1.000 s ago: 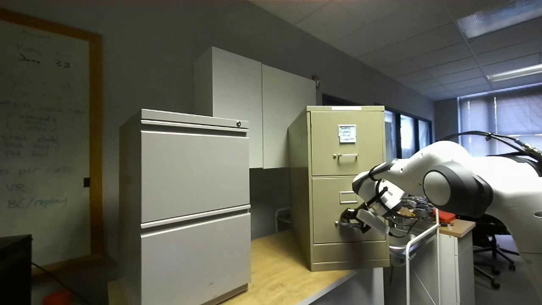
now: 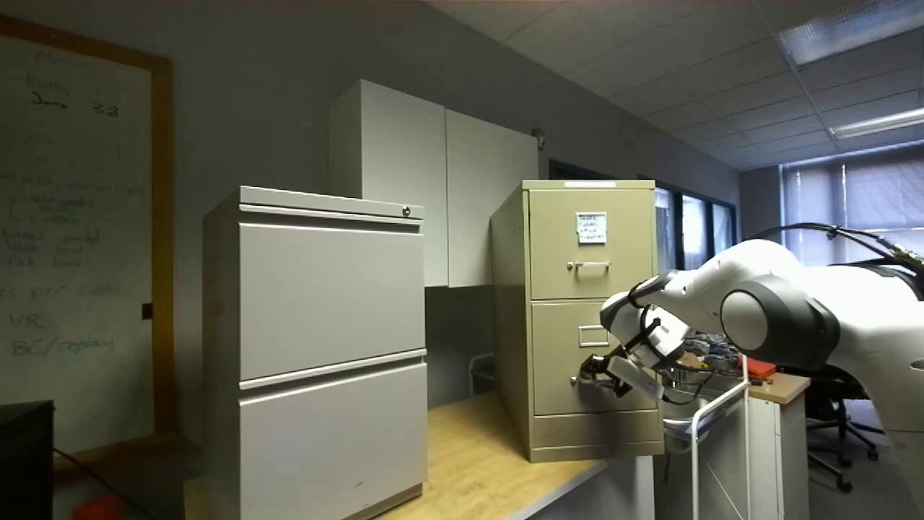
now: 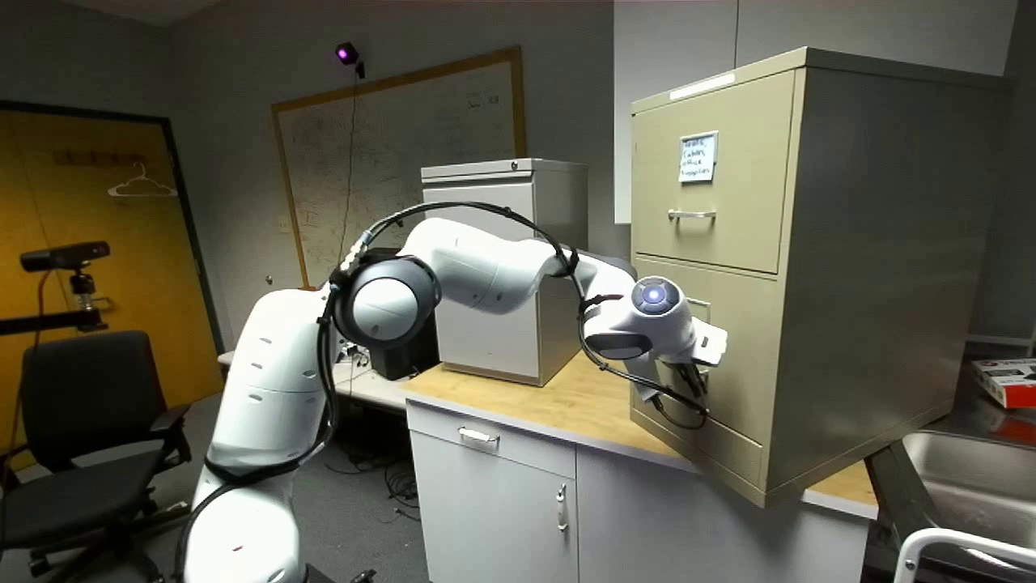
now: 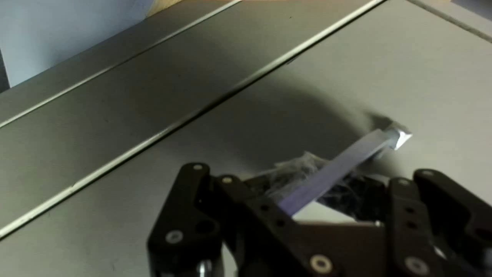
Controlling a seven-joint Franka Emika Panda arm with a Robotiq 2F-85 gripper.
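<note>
A tan two-drawer filing cabinet [image 2: 591, 355] stands upright on the counter, both drawers closed. My gripper [image 2: 589, 371] is at the lower drawer's front, by its handle, and is shut. In the wrist view, the pale bar handle [image 4: 343, 166] runs slantwise across the fingertips, close against them. Its near end disappears behind the black finger linkage, and its far end meets the drawer face. Clear, crinkled tape wraps the fingertips. Whether the bar is pinched or only crossed by the fingers is hidden. The upper drawer's handle [image 3: 691, 214] is free.
To the left on the same wooden counter [image 2: 468, 438] stands a grey filing cabinet [image 2: 333, 295], with bare counter between the two. A white-railed cart [image 2: 723, 406] is close on the tan cabinet's right. A sink [image 3: 971, 481] lies beyond the cabinet in the second exterior view.
</note>
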